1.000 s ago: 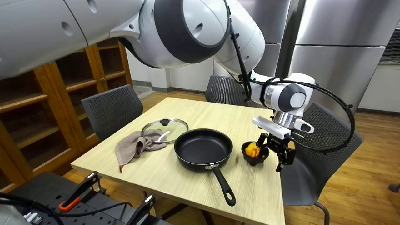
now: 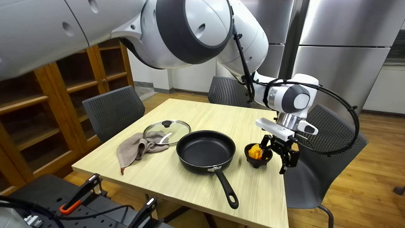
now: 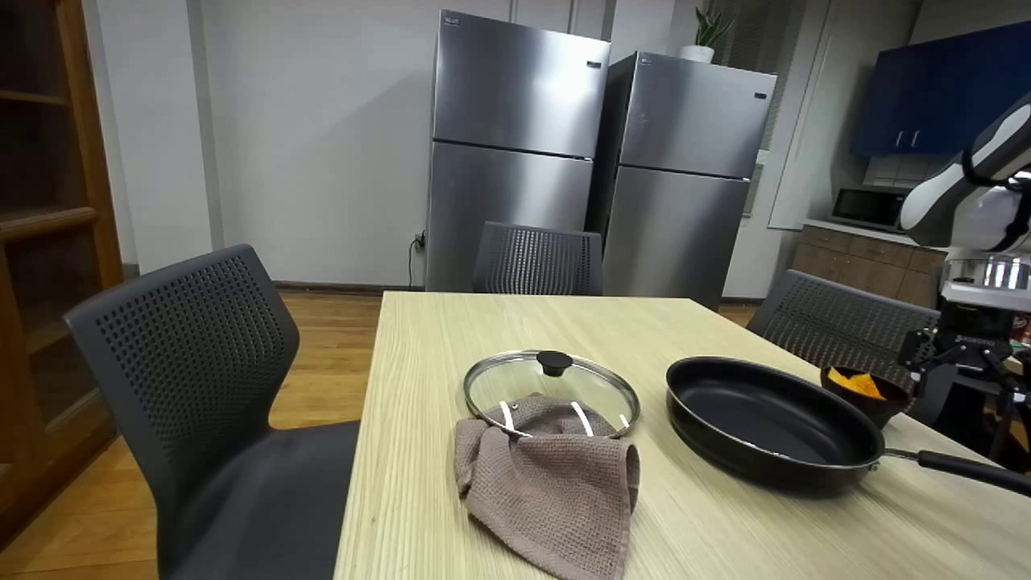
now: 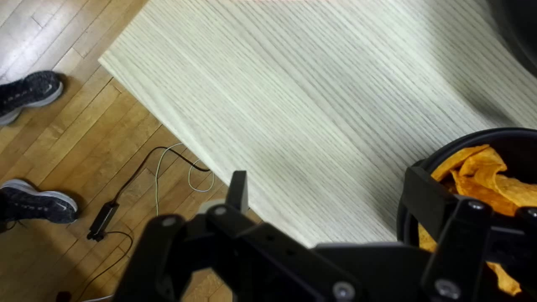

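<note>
A small black bowl (image 2: 257, 162) of orange chips (image 2: 255, 151) stands near the table's right edge. My gripper (image 2: 272, 157) is open beside and partly over it, with nothing held. In the wrist view one finger (image 4: 428, 199) overlaps the rim of the bowl (image 4: 405, 221), while the other finger (image 4: 238, 191) is far off near the table edge; whether the first touches the bowl I cannot tell. An empty black frying pan (image 2: 206, 150) sits left of the bowl. Further left, a glass lid (image 3: 580, 382) rests partly over a crumpled brown towel (image 3: 556, 493).
The pan's handle (image 2: 227, 188) points toward the front right of the table (image 2: 243, 205). Dark chairs (image 2: 330, 152) stand round the table, one right behind my gripper. Bare tabletop lies behind the pan and lid.
</note>
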